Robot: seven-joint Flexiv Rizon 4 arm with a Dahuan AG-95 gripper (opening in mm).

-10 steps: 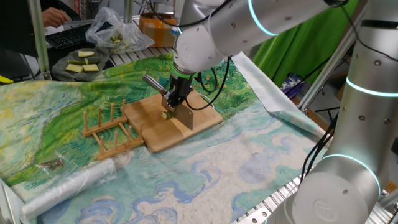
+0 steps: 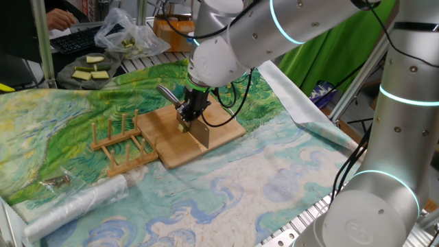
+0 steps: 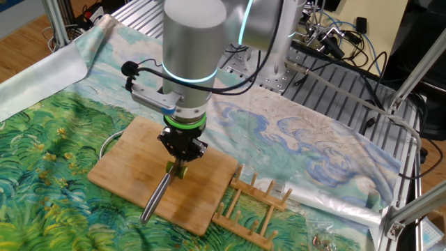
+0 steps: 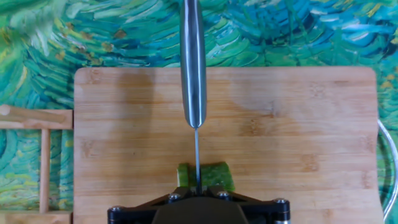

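Note:
My gripper (image 2: 189, 112) is shut on a metal cleaver. The knife's handle (image 3: 159, 198) sticks out toward the board's far edge in the wrist view, and its broad blade (image 2: 200, 134) stands upright, low over the wooden cutting board (image 4: 286, 137). Green cucumber (image 4: 216, 174) lies on the board under the gripper and shows on both sides of the thin blade. Whether the blade has passed fully through it cannot be told. The fingers hide part of the cucumber and the lower blade.
A wooden peg rack (image 2: 110, 146) stands beside the board. Near it lie a rolled clear plastic sheet (image 2: 77, 206) and a small bag (image 2: 58, 182). Pale cut pieces (image 2: 91, 75) rest on a dark bag at the back. The painted cloth in front is clear.
Over the last second my gripper and the knife have come down slightly toward the board. Between about a second ago and now the gripper and knife have moved only slightly.

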